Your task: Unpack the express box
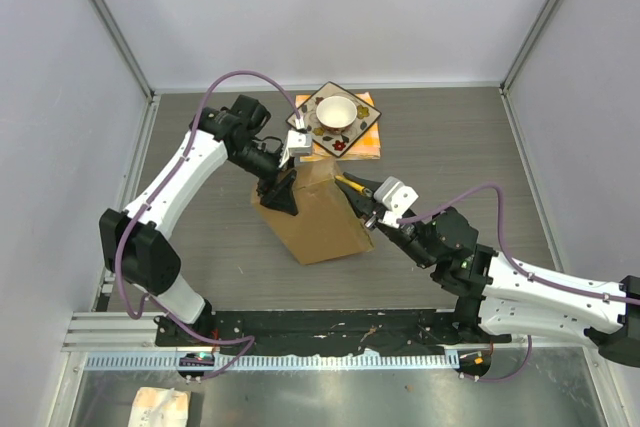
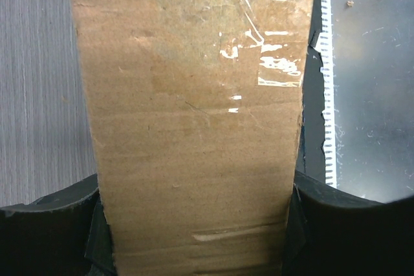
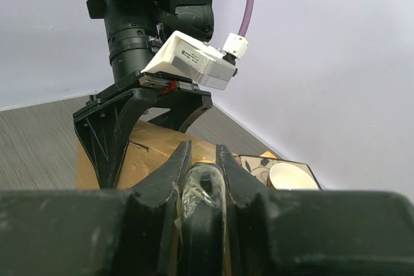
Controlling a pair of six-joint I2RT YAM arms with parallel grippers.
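Note:
The brown cardboard box [image 1: 312, 227] stands tilted in the middle of the table, its taped surface [image 2: 194, 114] filling the left wrist view. My left gripper [image 1: 278, 191] is shut on the box, gripping across it from above left. My right gripper [image 1: 350, 187] is at the box's upper right edge, shut on something; in the top view a yellow strip, apparently a tool, shows between or along its fingers, and in the right wrist view a dark handle-like piece with a clear, shiny part sits between the fingers. What exactly it holds is hard to tell.
Behind the box, a square patterned tray [image 1: 305, 111] with a white bowl [image 1: 336, 111] sits on an orange checked cloth [image 1: 365, 145]. The table [image 1: 450, 127] is bare at both sides. Walls bound the sides and back; a folded cloth [image 1: 160, 407] lies below the front edge.

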